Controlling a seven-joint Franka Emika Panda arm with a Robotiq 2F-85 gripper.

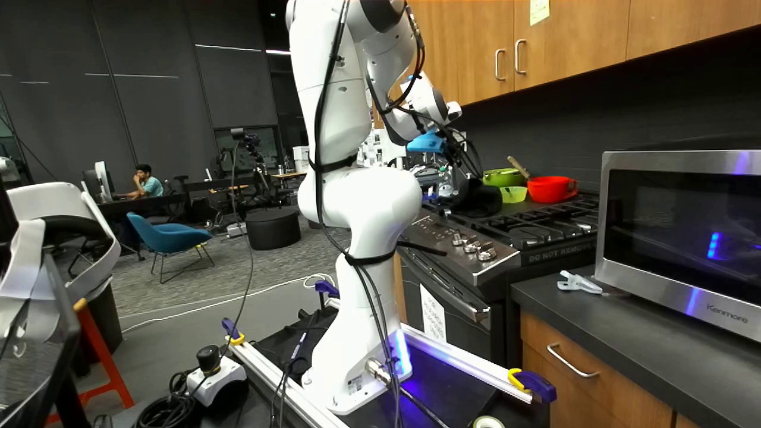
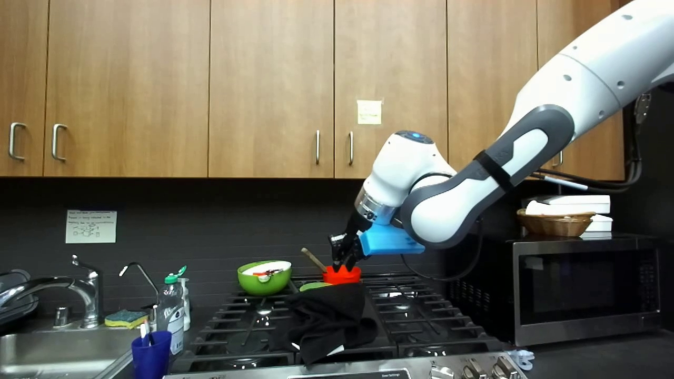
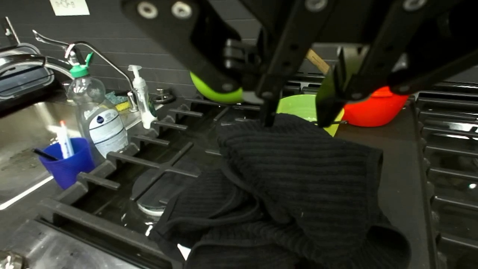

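A black ribbed cloth [image 3: 304,179] lies rumpled on the stove's centre, also seen in exterior view 2 [image 2: 331,322]. My gripper is over the cloth's far edge, its fingers apart with a clear gap between them. The left fingertip [image 3: 269,114] overlaps that edge in the wrist view; whether it touches cannot be told. Behind the cloth sit a light green bowl [image 3: 309,107] and a red pot [image 3: 376,110]. Exterior view 2 has the gripper [image 2: 343,265] in front of the red pot.
A larger green bowl [image 2: 264,283] stands at the stove's back left. The sink [image 2: 57,350], soap bottle [image 3: 101,116] and blue cup [image 3: 69,163] are to the left, a microwave [image 2: 587,290] to the right. Cabinets [image 2: 271,88] hang above. Bare grates flank the cloth.
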